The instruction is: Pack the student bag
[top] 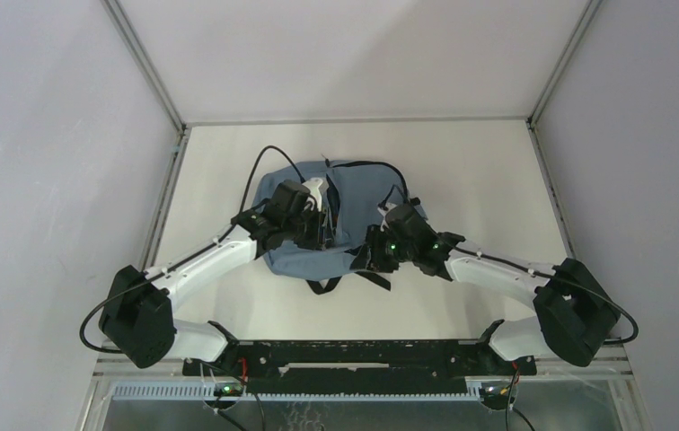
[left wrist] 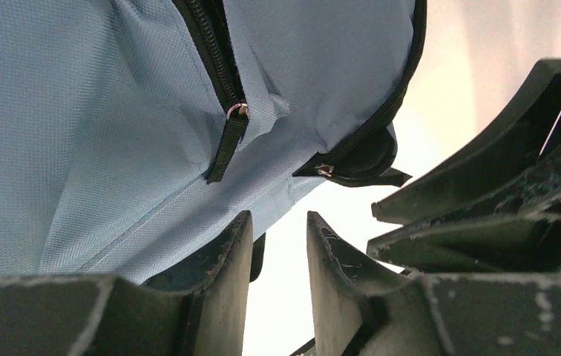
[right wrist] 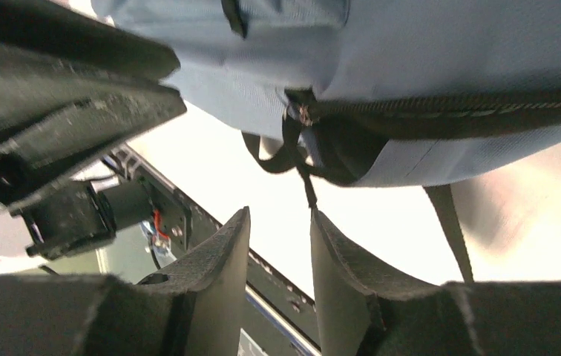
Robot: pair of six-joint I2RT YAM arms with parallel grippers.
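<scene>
A blue-grey fabric bag (top: 363, 193) lies crumpled under both grippers, with black zippers and straps. In the left wrist view a zipper pull (left wrist: 225, 144) hangs above the fingertips of my left gripper, which stands open over the bag. My right gripper is at the bag's near edge, its fingers apart, with a dark zipper pull (right wrist: 309, 193) dangling just beside the tip of one finger. Whether that finger touches the pull I cannot tell. The bag's inside is hidden.
Bare white table (top: 480, 189) surrounds the bag, with walls at the sides and back. The two grippers are close together over the bag's front part. A dark rail (top: 358, 355) runs along the table's front edge.
</scene>
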